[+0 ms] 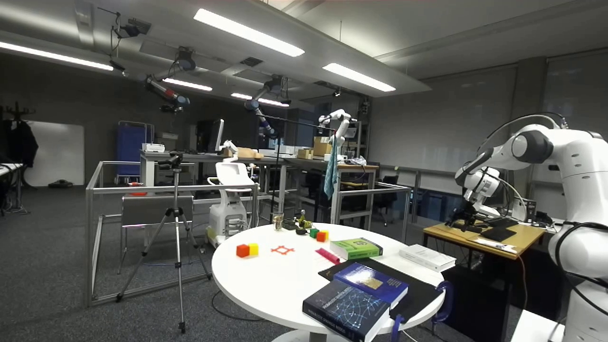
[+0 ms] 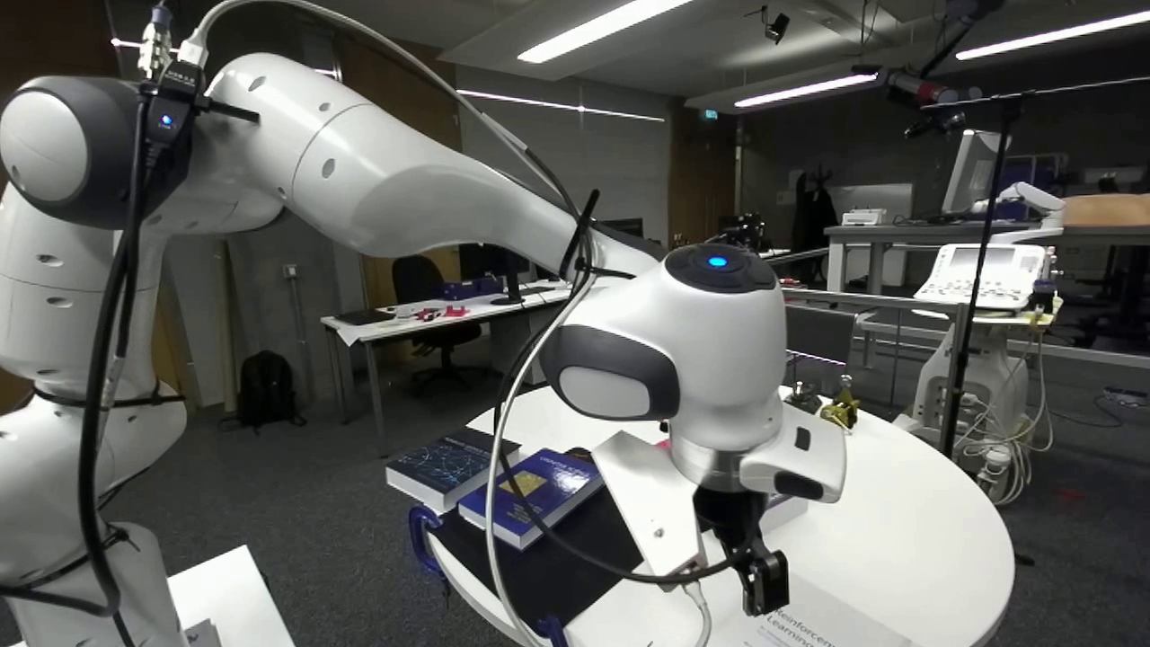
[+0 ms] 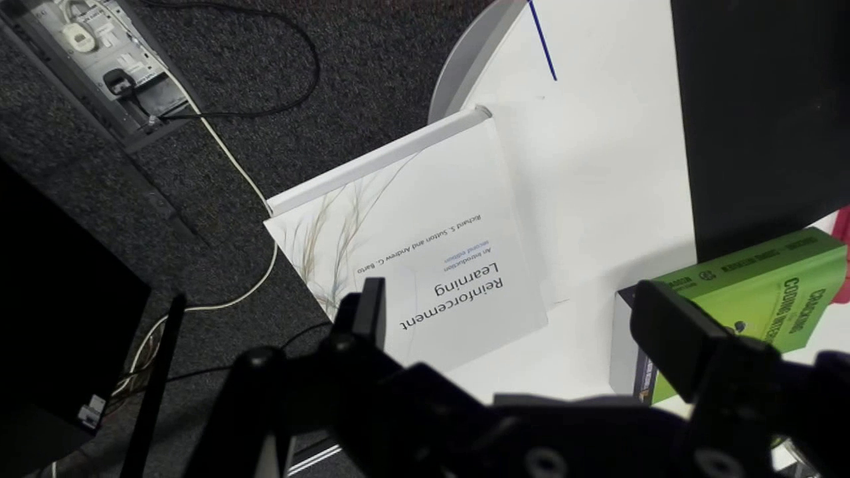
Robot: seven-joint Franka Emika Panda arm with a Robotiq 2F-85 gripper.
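My gripper stands open in the wrist view, its fingers wide apart with nothing held between them. Below it lies a white Reinforcement Learning book [image 3: 446, 247], flat at the edge of the round white table [image 3: 613, 143]. To its right in that view is a green book [image 3: 765, 295], partly behind a finger. In exterior view 1 the gripper [image 1: 464, 218] hangs in the air to the right of the table and the white book [image 1: 427, 256]. Two dark blue books [image 1: 347, 308] overlap at the table's near edge.
A black mat [image 1: 419, 290] lies partly under the blue books. Red and yellow blocks [image 1: 243, 250], a red hash-shaped piece [image 1: 282, 250] and a pink object [image 1: 327, 255] are on the tabletop. Blue clamps [image 1: 446, 302] grip its rim. The table's left front is clear.
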